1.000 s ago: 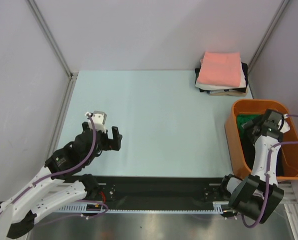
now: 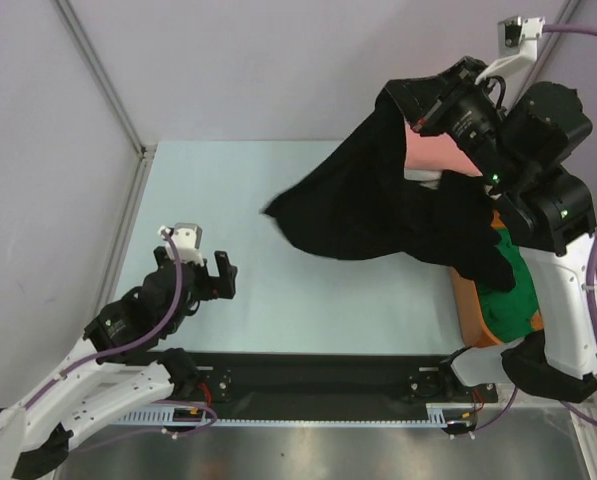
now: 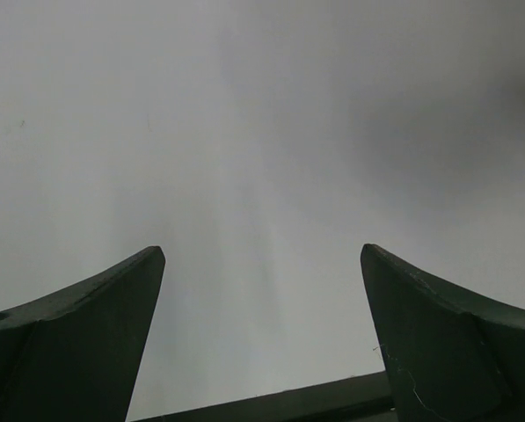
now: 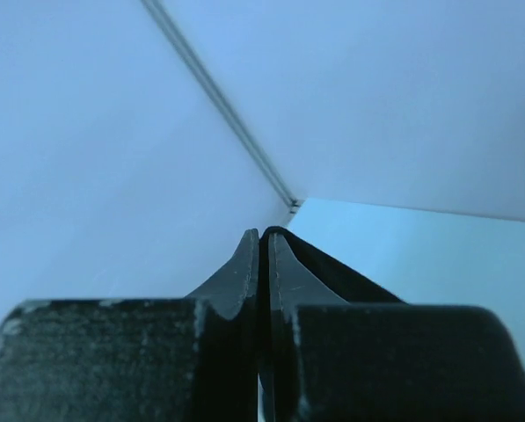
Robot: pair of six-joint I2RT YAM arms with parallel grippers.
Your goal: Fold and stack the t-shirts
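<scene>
A black t shirt (image 2: 348,200) hangs in the air over the right half of the table, its lower end trailing near the bin. My right gripper (image 2: 420,120) is raised high and shut on a top part of it; in the right wrist view dark cloth (image 4: 275,264) shows pinched between the fingertips. Over the table's left front stands my left gripper (image 2: 225,278), open, with only bare surface between its fingers in the left wrist view. Behind the right arm, a stack with a pink folded shirt (image 2: 438,153) on top is partly hidden.
An orange bin (image 2: 468,305) at the right edge holds green cloth (image 2: 513,300); the right arm and black shirt cover much of it. The pale table (image 2: 228,180) is clear at left and centre. Walls rise at the back and sides.
My right gripper has risen out of the bin and swung up toward the back centre, pulling the black shirt out. The left arm has shifted only slightly to the left.
</scene>
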